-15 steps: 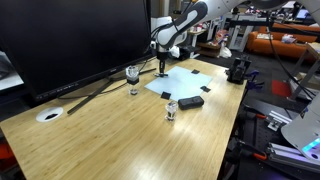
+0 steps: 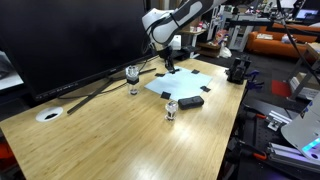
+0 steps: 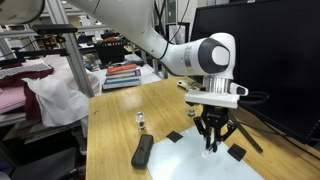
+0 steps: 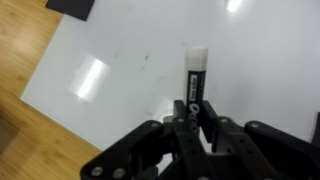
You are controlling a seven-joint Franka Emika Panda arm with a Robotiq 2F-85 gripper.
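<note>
A slim marker-like stick [image 4: 196, 66], white at its far end with a dark band, rises out of my gripper in the wrist view. The black fingers are shut on its lower part. Below and beyond it spreads a white board or sheet [image 4: 120, 50] lying flat on the wooden table. In exterior view 2 my gripper [image 3: 212, 141] points down over that white sheet [image 3: 185, 160]; whether the stick touches the surface cannot be told. In exterior view 1 the gripper [image 2: 170, 69] is over the sheet's far left part.
Dark squares, one of them a black patch [image 4: 73, 6], mark the sheet's corners. A black oblong object [image 2: 189, 103] lies at its near side. Two whitish cups or bottles [image 2: 132, 80] stand left of it. A large dark screen [image 2: 90, 45] borders the table; its left part is bare.
My arm has moved rightward in exterior view 1, from the sheet's far left edge to over the sheet. The objects on the table have stayed put.
</note>
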